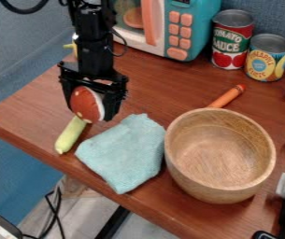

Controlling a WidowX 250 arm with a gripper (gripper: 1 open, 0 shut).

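Note:
My black gripper (pixel 92 91) is over the left part of the wooden table, shut on a red and white ball-like object (pixel 85 105). Below it a pale yellow-green corn cob (pixel 70 135) lies near the table's left edge. Just right of that, a folded light blue cloth (pixel 120 157) lies beside a wooden bowl (pixel 220 159), which looks empty.
An orange carrot-like item (pixel 226 97) lies behind the bowl. A teal toy microwave (pixel 189 14), tomato sauce can (pixel 231 40) and second can (pixel 267 58) stand at the back. Dark items line the right edge. The table's left corner is clear.

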